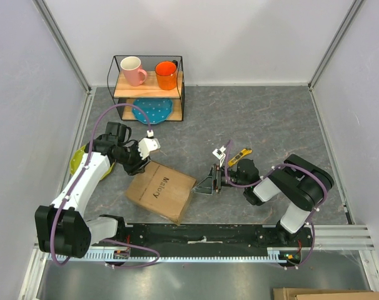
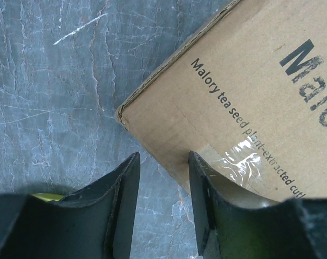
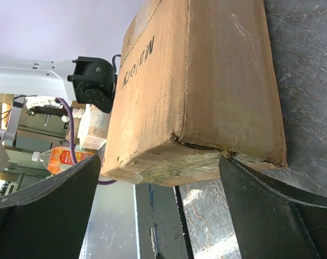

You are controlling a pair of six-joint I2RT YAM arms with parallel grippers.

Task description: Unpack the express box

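Observation:
A cardboard box (image 1: pixel 158 190) printed "Malory" lies on the grey worktop at lower middle in the top view. My left gripper is over the box's left end, its fingers part open and the box edge just beyond them in the left wrist view. My right gripper stands wide open at the box's right end, whose taped, slightly crushed corner (image 3: pixel 177 139) shows between its fingers.
A yellow box cutter (image 1: pixel 239 155) lies behind the right arm. A rack (image 1: pixel 146 91) with mugs and a blue plate stands at the back, a yellow-green dish (image 1: pixel 77 161) at the left. The back right worktop is clear.

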